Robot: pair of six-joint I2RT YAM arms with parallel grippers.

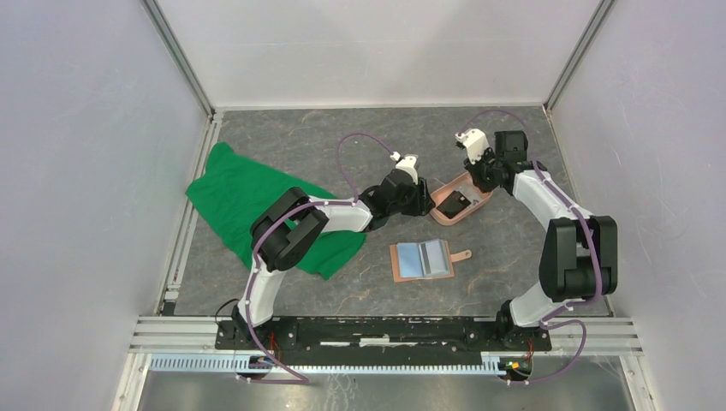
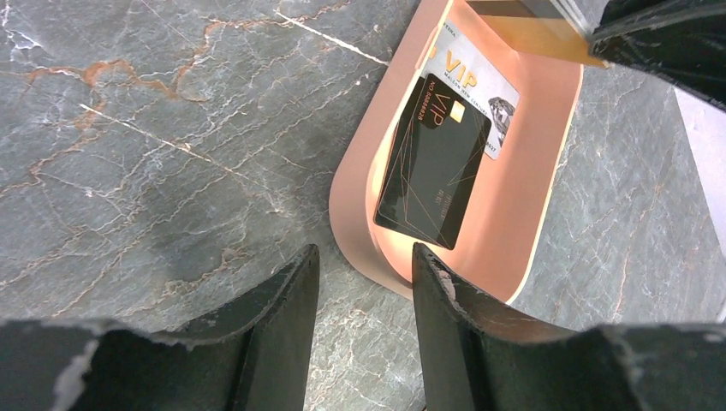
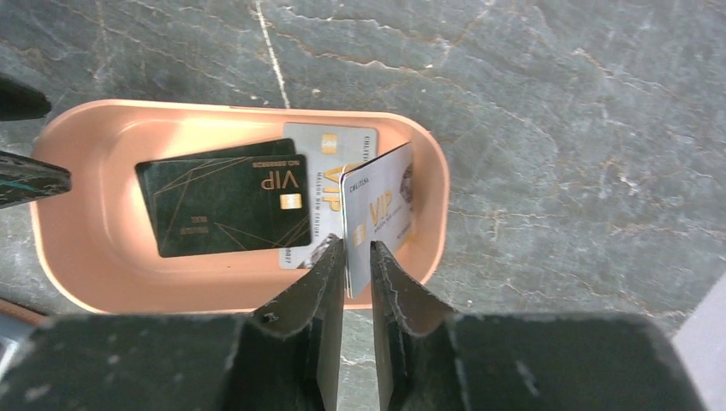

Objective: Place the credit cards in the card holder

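A peach tray (image 1: 446, 220) holds the cards. Inside lie black VIP cards (image 3: 231, 205), overlapping a flat silver VIP card (image 3: 330, 141). At the tray's right end, a silver card (image 3: 385, 201), apparently with another layer behind it, stands tilted. My right gripper is there, narrowly open; the tilted card's lower edge shows in the gap, close to the left finger. Around the tray's near corner, my left gripper stands open, its right finger against the rim. The card holder (image 1: 423, 259) lies opened on the table, in front of the tray.
A tan strap (image 1: 461, 255) sticks out from the holder's right side. Green cloth (image 1: 248, 197) covers the left of the table. Clear grey tabletop surrounds the holder; a white wall (image 1: 651, 171) bounds the right side.
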